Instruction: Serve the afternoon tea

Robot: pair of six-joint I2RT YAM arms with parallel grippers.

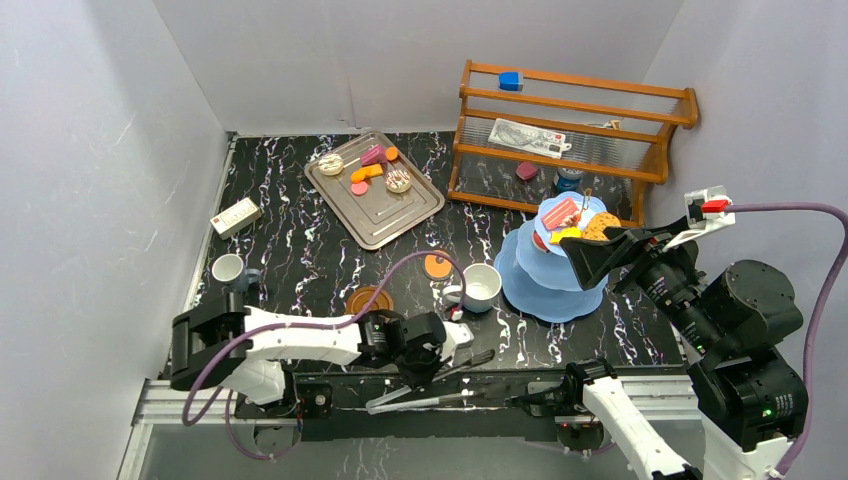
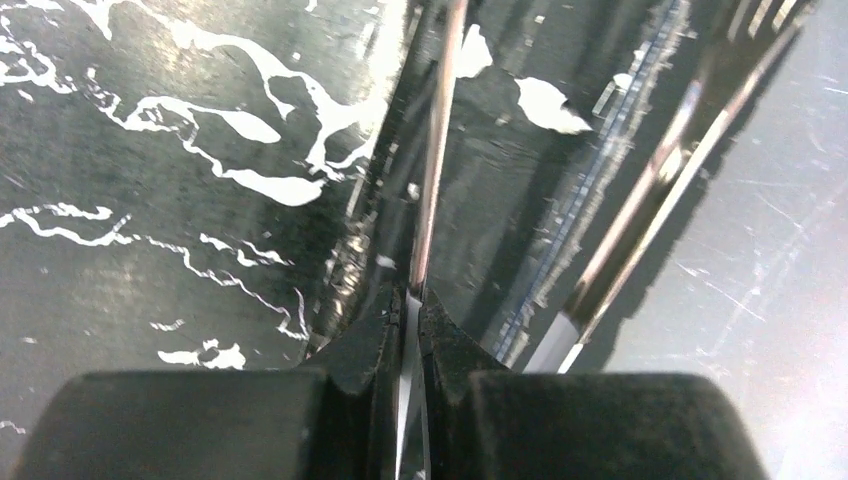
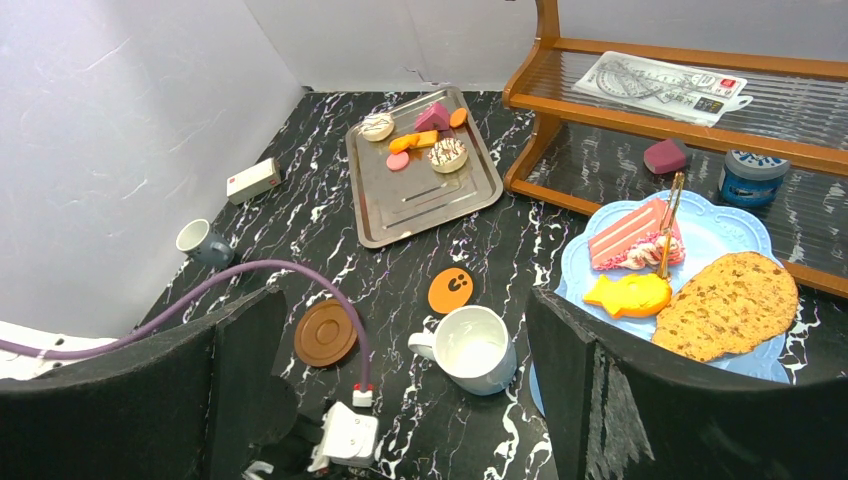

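My left gripper is shut on one arm of a pair of metal tongs at the front edge of the counter; the tongs' other arm, with a fork-like end, is to its right in the left wrist view. In the top view the left arm reaches down over these tongs. My right gripper hangs open beside the blue tiered stand (image 1: 540, 300), which holds a cookie (image 3: 725, 305), a pink cake slice and a yellow fish piece. A white cup (image 1: 482, 286) stands left of the stand.
A metal tray (image 1: 370, 210) of pastries lies at the back. A wooden rack (image 1: 560, 140) stands back right. Also in view are a brown coaster (image 3: 325, 330), an orange coaster (image 3: 450, 290), a mug (image 1: 228, 268) and a small box (image 1: 236, 217).
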